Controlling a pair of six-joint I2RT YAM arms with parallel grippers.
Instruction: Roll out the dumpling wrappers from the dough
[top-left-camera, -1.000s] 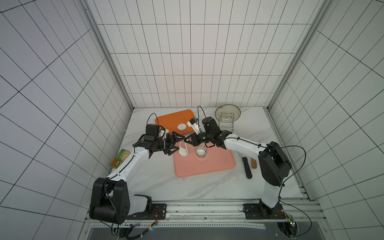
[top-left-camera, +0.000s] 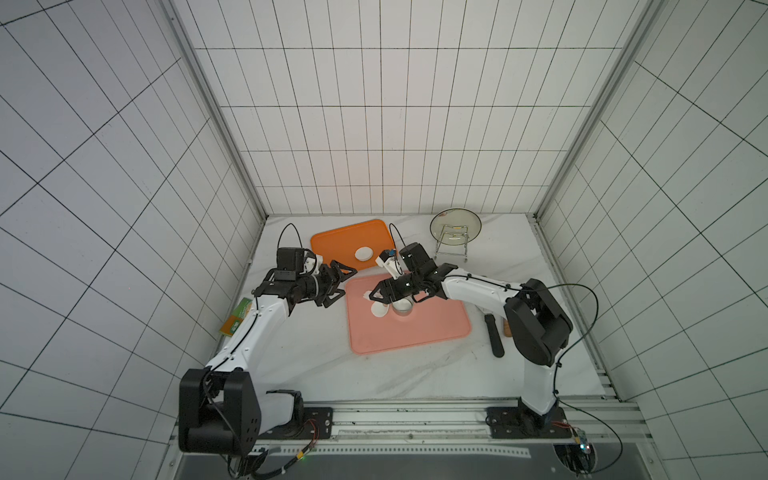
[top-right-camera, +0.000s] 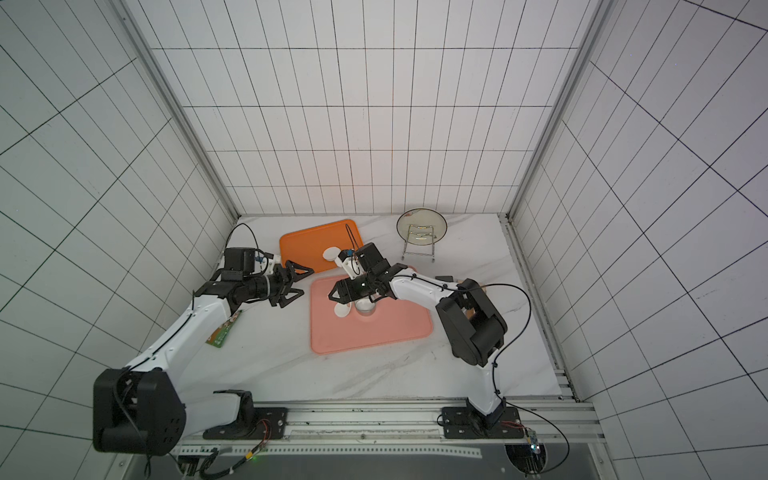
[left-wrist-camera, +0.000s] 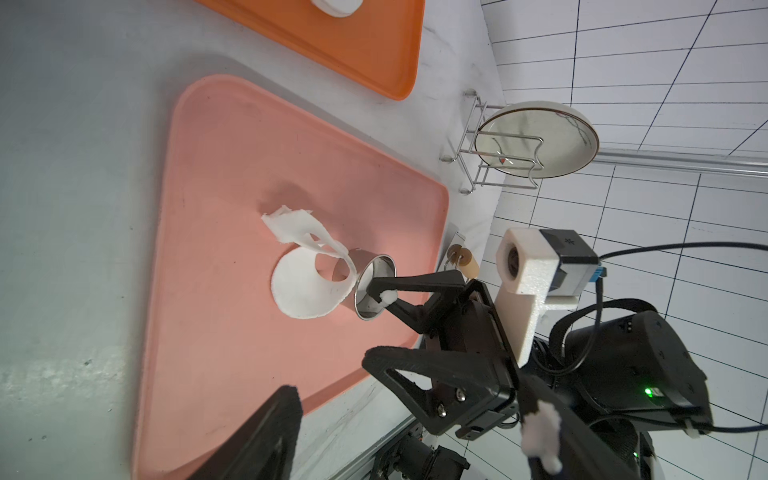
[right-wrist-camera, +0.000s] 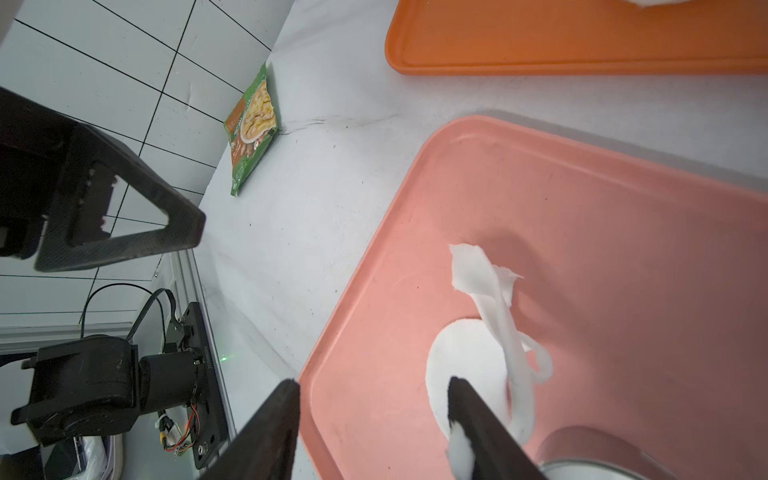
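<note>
A cut white dough circle (left-wrist-camera: 300, 288) lies on the pink tray (left-wrist-camera: 208, 360), with a crumpled, looped strip of dough (right-wrist-camera: 516, 368) over part of it. A steel ring cutter (left-wrist-camera: 384, 264) stands right beside them. My left gripper (top-left-camera: 342, 284) hangs open at the tray's left edge; a white dough bit (left-wrist-camera: 541, 436) sticks to one finger. My right gripper is open over the dough, close above the cutter, with white dough on one fingertip (right-wrist-camera: 461, 448).
An orange tray (top-left-camera: 336, 244) with a white dough disc (top-left-camera: 363, 253) is behind. A plate in a wire rack (top-left-camera: 454, 228) stands back right, a dark-handled tool (top-left-camera: 493, 336) at right, a green packet (top-right-camera: 224, 328) at left. The front table is clear.
My left gripper has moved back to the left. My right gripper has come lower toward the cutter. The dough strip, stretched up between the grippers earlier, now lies on the tray.
</note>
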